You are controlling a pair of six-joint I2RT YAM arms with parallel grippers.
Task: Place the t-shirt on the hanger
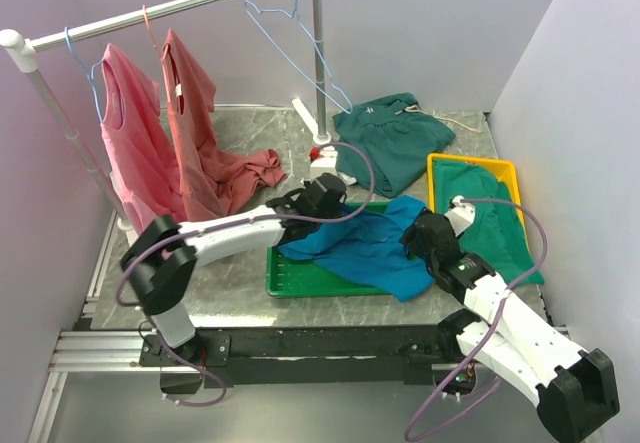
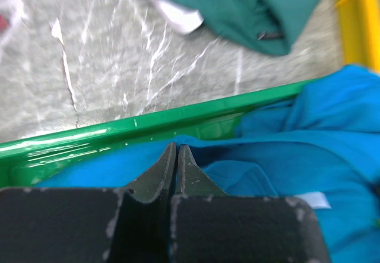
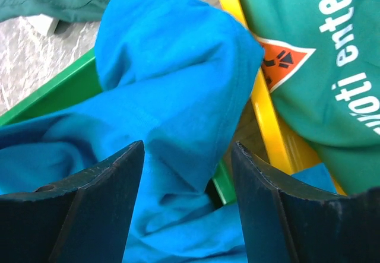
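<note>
The blue t-shirt point(image 1: 372, 248) lies crumpled across the green tray point(image 1: 300, 281) and over its right edge. In the left wrist view, my left gripper is shut at the shirt's upper edge, where a thin fold of the blue cloth point(image 2: 285, 156) rises to the fingertips and appears pinched. Over the shirt's right part, my right gripper stands open, with a fold of blue cloth point(image 3: 184, 120) below and between its fingers, not gripped. An empty light-blue hanger point(image 1: 290, 48) hangs at the rail's right end.
Pink and salmon garments point(image 1: 140, 143) hang on the rail point(image 1: 170, 8) at the left. A dark green garment point(image 1: 385, 143) lies behind the tray. The yellow tray point(image 1: 515, 178) at the right holds a green shirt point(image 1: 475, 213). Bare table shows left of the green tray.
</note>
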